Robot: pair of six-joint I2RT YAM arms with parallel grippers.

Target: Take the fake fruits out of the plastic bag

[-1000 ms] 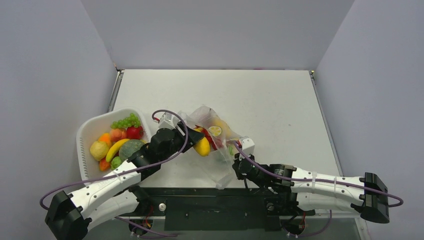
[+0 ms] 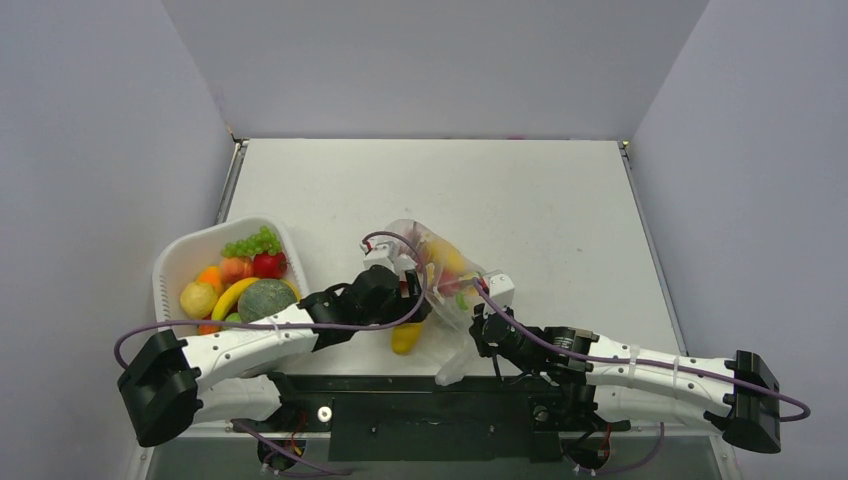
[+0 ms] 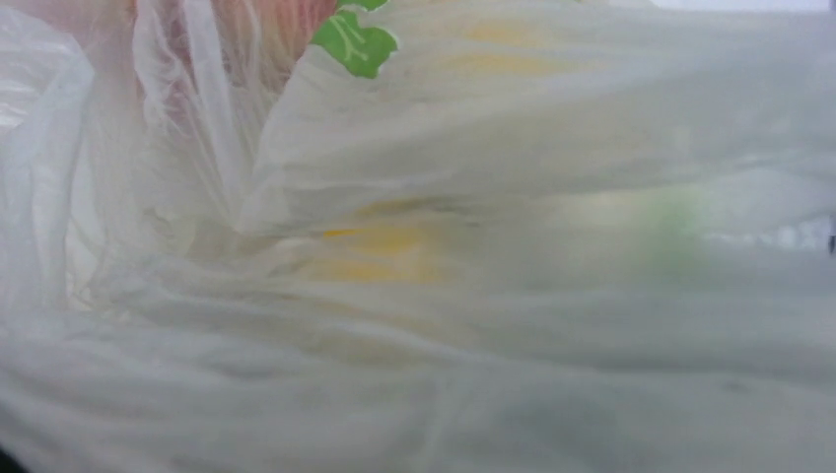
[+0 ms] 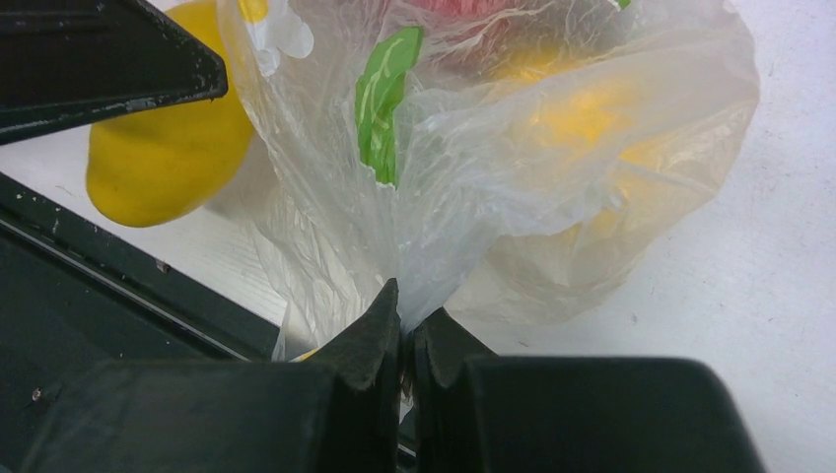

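Note:
A crumpled translucent plastic bag (image 2: 440,270) lies mid-table with yellow, red and green showing inside; in the left wrist view its film (image 3: 493,335) fills nearly everything. My left gripper (image 2: 408,295) is over the bag's left side; the fingers are mostly hidden, one black finger showing at the right wrist view's upper left. A yellow fruit (image 2: 405,338) lies outside, below that gripper, also in the right wrist view (image 4: 163,168). My right gripper is shut on the gathered bag film at its near right.
A white basket (image 2: 172,260) of assorted fruits stands at the left. The table (image 2: 520,190) is clear at the back and right. The dark front edge (image 2: 380,385) runs close below the bag.
My left gripper has moved right, onto the bag. The yellow fruit has shifted toward the front edge and now lies below the gripper. The right gripper has barely moved.

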